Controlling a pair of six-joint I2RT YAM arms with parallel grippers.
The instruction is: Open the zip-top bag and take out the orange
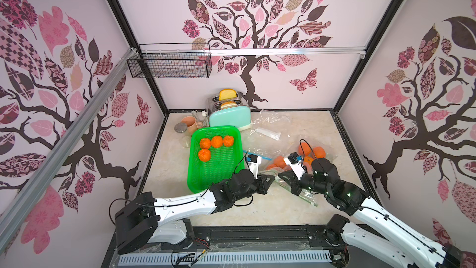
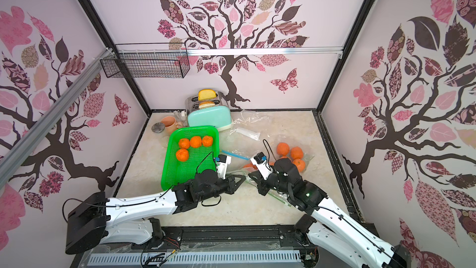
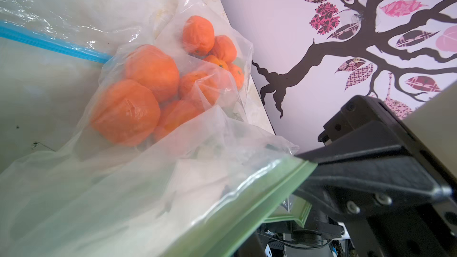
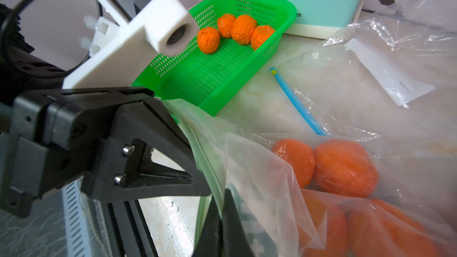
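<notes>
The clear zip bag with a green zip edge [image 3: 257,204] lies with its mouth lifted towards both grippers. Several oranges [image 3: 126,111] sit inside, in its far part. My right gripper is shut on the green edge, which runs down to its fingertips. Beside that edge, in the right wrist view, is my left gripper; its fingers are shut, with nothing visible between them. Whether it is inside the bag mouth I cannot tell. From above, the left gripper [image 1: 270,178] and right gripper [image 1: 283,176] nearly touch, tip to tip.
A green basket [image 1: 194,168] with several oranges [image 1: 216,141] stands on the left. A second clear bag with a blue zip [image 4: 297,102] lies flat behind. The toaster [image 1: 230,117] is at the back. The front of the table is clear.
</notes>
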